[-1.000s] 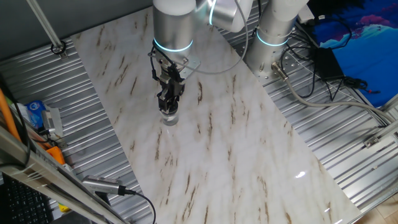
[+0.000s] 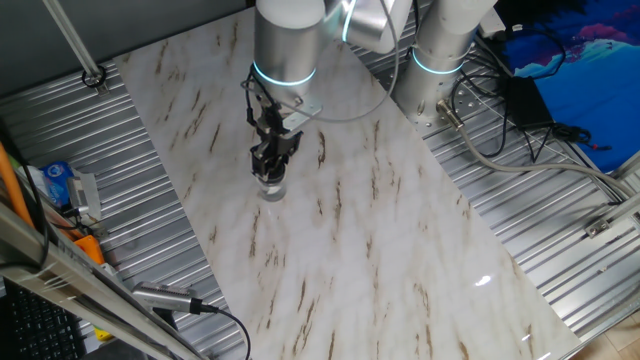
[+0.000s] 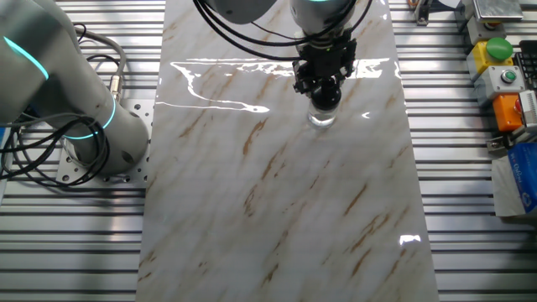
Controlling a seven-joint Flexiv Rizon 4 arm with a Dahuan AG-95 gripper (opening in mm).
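Note:
A small clear jar (image 2: 273, 192) with a dark top stands on the marble-patterned board, toward its far left part in exterior view 1. My black gripper (image 2: 270, 165) points down right over it, its fingers at the dark top. In exterior view 2 the clear base of the jar (image 3: 320, 120) shows below the gripper (image 3: 324, 88), near the upper right of the board. Black fingers against a dark top blend together, so I cannot tell whether they grip it or stand apart from it.
The marble board (image 2: 400, 260) is otherwise bare, with wide free room around the jar. My own arm's base (image 2: 432, 80) stands beside it on the slatted metal table. Button boxes (image 3: 501, 80) and a blue packet (image 3: 524, 172) lie off the board.
The arm's wrist has shifted slightly to the right and the gripper has turned a little over the jar. The jar's clear base keeps its place on the board.

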